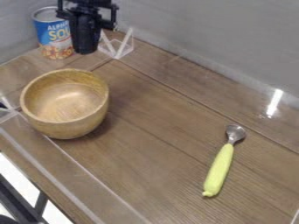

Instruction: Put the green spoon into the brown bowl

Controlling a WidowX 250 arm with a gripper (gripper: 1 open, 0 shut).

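The green spoon [219, 170] lies on the table at the right, its pale green handle toward the camera and its metal head pointing away. A brown wooden bowl [98, 109] stands upright at the left and looks empty. High above the table at the upper left, my black gripper [86, 38] is beyond the bowl and far from the spoon. Whether its fingers are apart or together cannot be made out.
A blue and white soup can [54, 33] stands in the back left corner, close to the gripper in view. The second, red can is hidden behind the gripper. Bare table [158, 122] lies between bowl and spoon.
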